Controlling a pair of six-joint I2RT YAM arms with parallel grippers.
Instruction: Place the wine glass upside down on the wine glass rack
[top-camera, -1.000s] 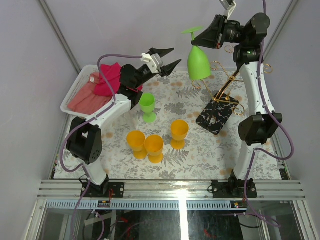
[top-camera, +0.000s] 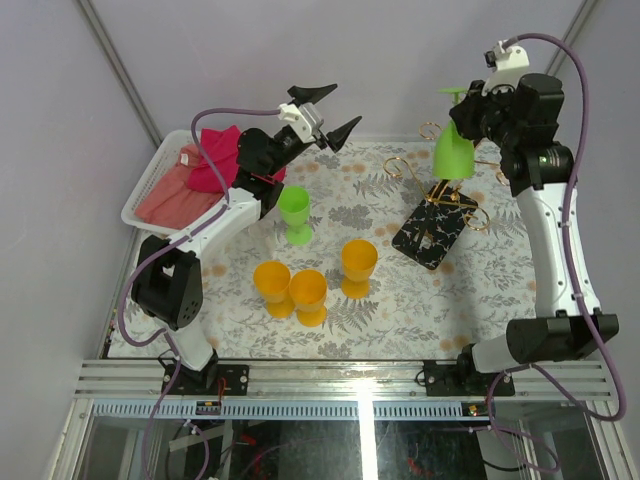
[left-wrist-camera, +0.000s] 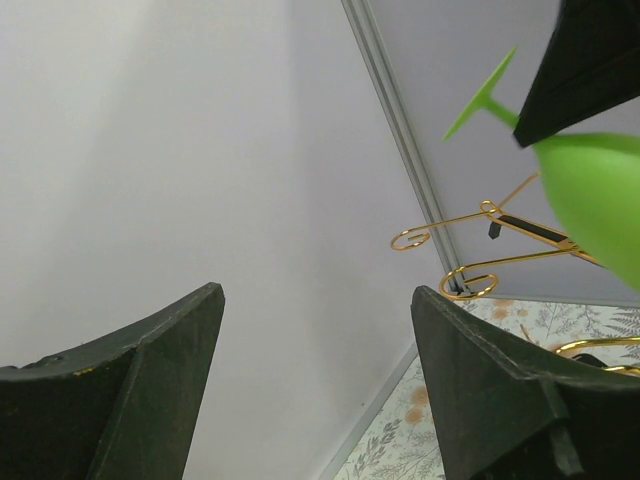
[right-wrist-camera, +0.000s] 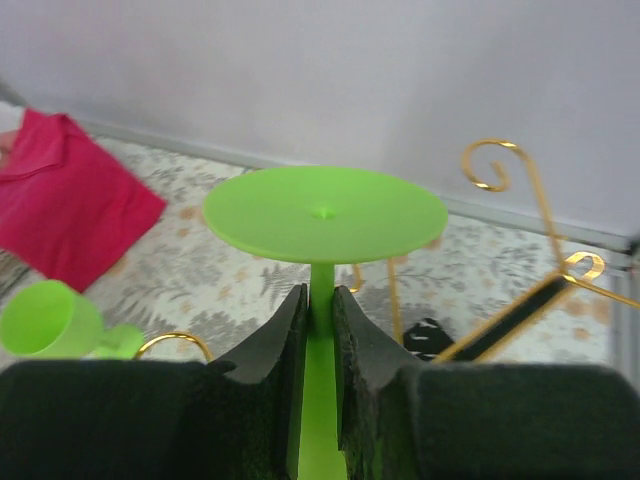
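My right gripper (top-camera: 463, 105) is shut on the stem of a green wine glass (top-camera: 453, 150), held upside down over the gold wire rack (top-camera: 438, 198) with its black base (top-camera: 420, 240). In the right wrist view the glass's foot (right-wrist-camera: 325, 210) sits just above the fingertips. The left wrist view shows the glass (left-wrist-camera: 590, 185) above and beside the rack's loops; whether it touches them I cannot tell. My left gripper (top-camera: 328, 115) is open and empty in mid-air, left of the rack.
A second green glass (top-camera: 294, 210) stands left of centre. Three orange glasses (top-camera: 358, 262) stand at the front centre. A white basket (top-camera: 135, 205) with pink and red cloths is at the left. Walls border the table (top-camera: 210, 320).
My right gripper and its glass have moved right and downward in the top view, now over the rack. The left arm has barely moved.
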